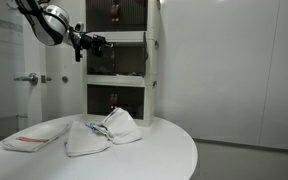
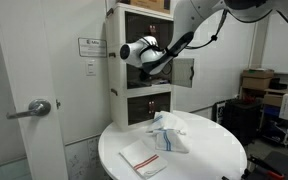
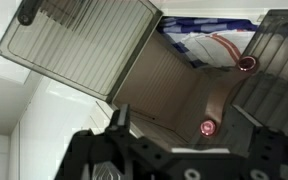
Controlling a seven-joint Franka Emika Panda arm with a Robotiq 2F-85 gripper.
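Observation:
My gripper is open in the wrist view, its dark fingers spread wide at the lower edge. In front of them a brown handle [image 3: 217, 102] with pinkish round ends shows; I see no finger closed on it. The shelf cabinet [image 2: 122, 85] has its middle compartment open, with a clear grey door [image 2: 183, 72] swung to the right. A folded white cloth with blue and red bands [image 3: 204, 42] lies inside a compartment. In exterior view 1 the gripper [image 1: 101, 44] is at the middle compartment's upper front.
White cloths [image 2: 144, 157] lie on the round white table [image 2: 209, 155] before the cabinet. The table's right part is bare. A white door [image 2: 34, 60] stands at the left, and a cart [image 2: 274, 115] at the far right.

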